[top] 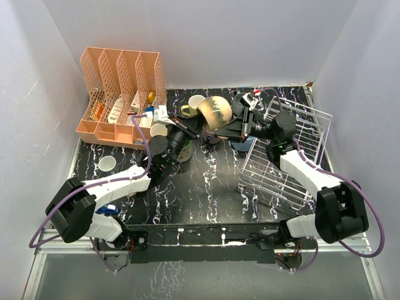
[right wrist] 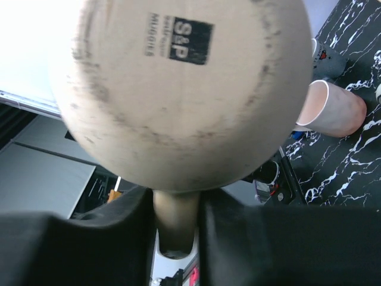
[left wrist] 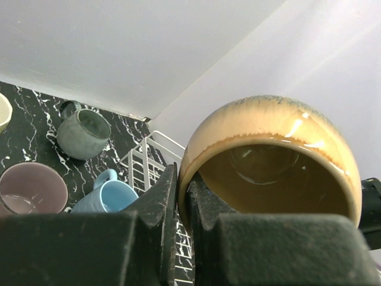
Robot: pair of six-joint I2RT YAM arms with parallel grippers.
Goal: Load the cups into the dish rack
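A tan mug [top: 215, 112] with a dark pattern is held tilted in the air between both arms. In the left wrist view, my left gripper is shut on the rim of this mug [left wrist: 280, 119]. The right wrist view has the mug's bottom [right wrist: 190, 107] facing me, and my right gripper is shut on its handle [right wrist: 175, 220]. The wire dish rack [top: 287, 156] stands to the right. On the counter are a grey-green mug [left wrist: 84, 132], a blue mug [left wrist: 107, 193], a mauve cup [left wrist: 33, 189] and a pink cup [right wrist: 333, 108].
At the back left a peach slotted organizer [top: 119, 94] holds several small items. A white cup [top: 107, 164] sits at the left. The middle of the dark marbled counter [top: 209, 187] in front of the arms is clear.
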